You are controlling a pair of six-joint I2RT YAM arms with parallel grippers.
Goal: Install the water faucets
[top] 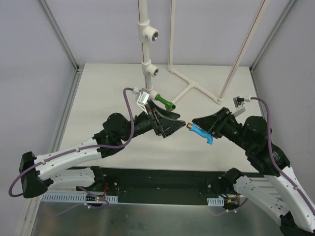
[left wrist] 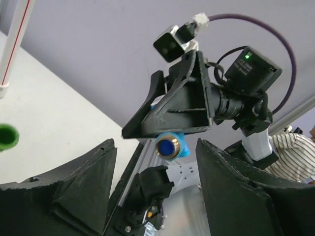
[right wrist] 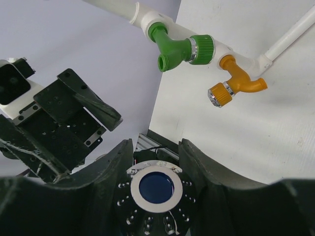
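A blue faucet (top: 202, 133) hangs clear of the pipe, with my right gripper (top: 201, 123) shut on it; its brass-coloured end points left. My left gripper (top: 179, 121) is just left of that end, fingers parted; in the left wrist view a gap shows between its fingers, with the blue faucet (left wrist: 183, 143) beyond them. A green faucet (right wrist: 177, 51) and an orange faucet (right wrist: 238, 81) sit in the white pipe (right wrist: 179, 30). From the top, my left gripper hides the orange one.
Two open sockets, an upper (top: 153, 36) and a lower (top: 153, 71), face outward on the upright pipe above the green faucet. White pipes (top: 196, 86) run along the back of the panel. The white panel (top: 147, 157) is bare in front.
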